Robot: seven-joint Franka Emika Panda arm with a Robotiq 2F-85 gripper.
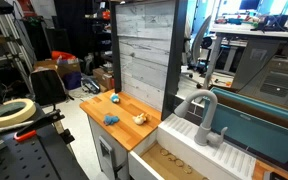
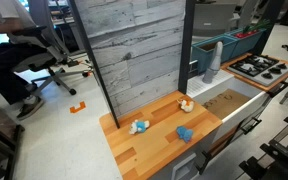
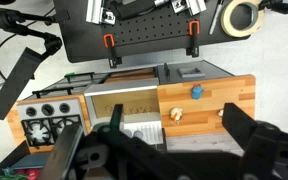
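On the wooden counter (image 1: 127, 133) lie a blue object (image 1: 111, 118), a teal-and-white object (image 1: 115, 98) and a small pale orange-and-white object (image 1: 141, 118). The wrist view looks down on the same counter, with the blue object (image 3: 197, 91) near its upper part and the pale one (image 3: 176, 114) lower left of it. At the bottom of that view my gripper shows as dark fingers set apart, with nothing visible between them. It hangs high above the toy kitchen and touches none of the objects.
A grey faucet (image 1: 205, 118) stands beside an open drawer (image 1: 169, 165). A stove top (image 2: 259, 68) lies in front of the teal basin (image 2: 215, 50). The plank wall (image 2: 142, 57) rises behind the counter. A black table carries a tape roll (image 3: 241, 17) and orange-handled clamps (image 3: 193, 29).
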